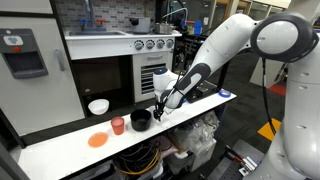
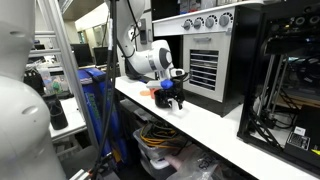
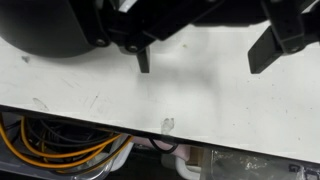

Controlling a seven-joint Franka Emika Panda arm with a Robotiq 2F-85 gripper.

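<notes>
My gripper is low over the white counter, just to the right of a black pot. In the wrist view the gripper is open, its two fingers wide apart, and only bare counter shows between them. The pot's dark rounded side fills the upper left corner of that view. A red cup stands left of the pot, and an orange plate lies farther left.
A white bowl sits farther back on the counter. Orange and black cables lie below its front edge. An oven stands behind. To the right in exterior view 2, a broad stretch of counter is clear.
</notes>
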